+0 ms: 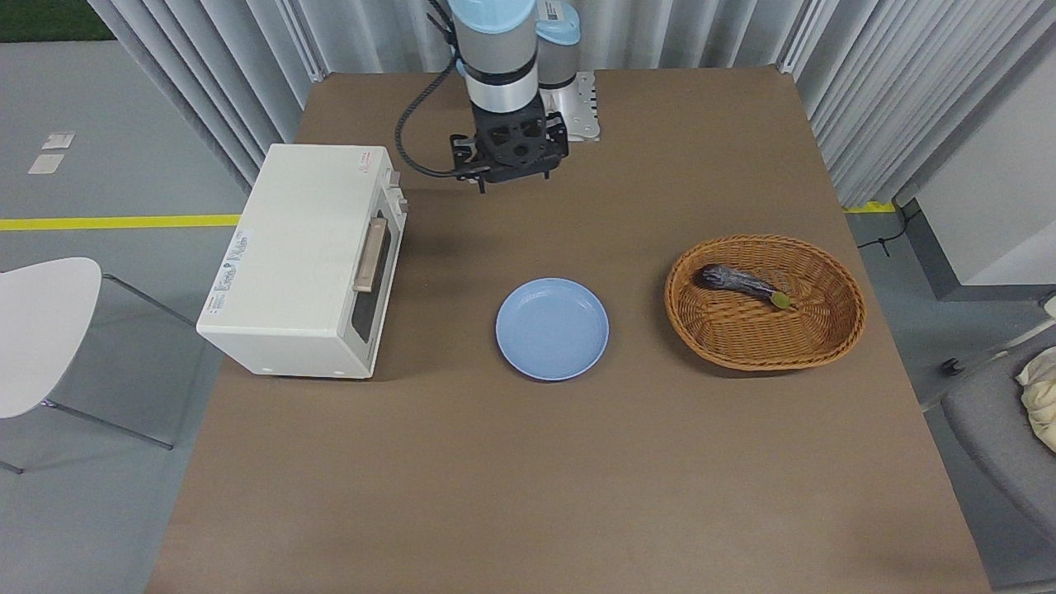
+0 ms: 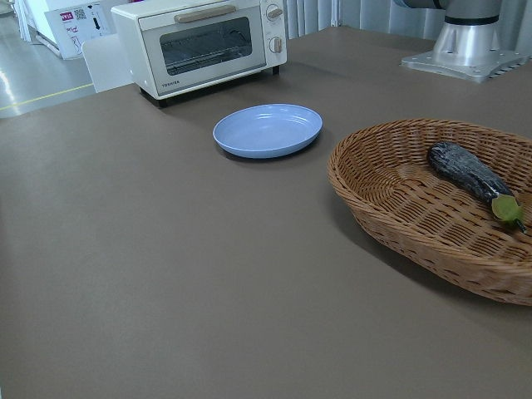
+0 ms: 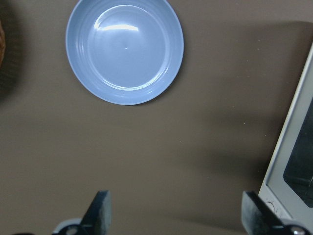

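My gripper hangs above the back of the table, right of the toaster oven, and is open with nothing between its fingers. A blue plate lies empty at the table's middle. Right of it in the front view is a wicker basket holding a dark eggplant with a green stem end. The oven's door appears shut.
The brown table is bare across its front half and between gripper and plate. A white chair stands off the left side, a grey chair off the right. Curtains line the back.
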